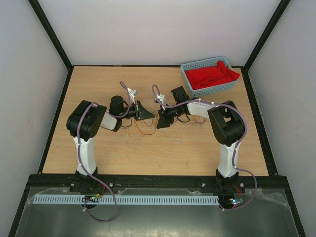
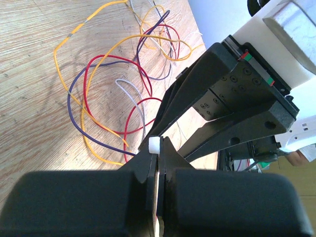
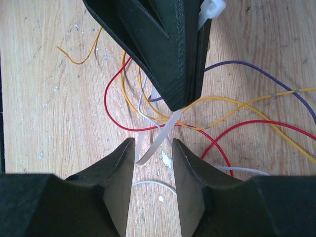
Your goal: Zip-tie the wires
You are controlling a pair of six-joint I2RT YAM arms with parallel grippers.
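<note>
Loose red, yellow, blue and white wires [image 2: 89, 69] lie loosely looped on the wooden table under both grippers. My left gripper is shut on a thin white zip tie, whose head [image 2: 154, 145] shows at the fingertips. In the right wrist view this tie's strap [image 3: 158, 140] slants down from the left gripper's black fingers toward my right gripper. The right gripper is part open, its fingertips on either side of the strap's lower bend; whether they touch it is unclear. In the top view the two grippers nearly meet mid-table.
A blue basket [image 1: 196, 65] with red cloth [image 1: 207, 76] stands at the back right. The front of the table [image 1: 158, 158] is clear, and so is the back left.
</note>
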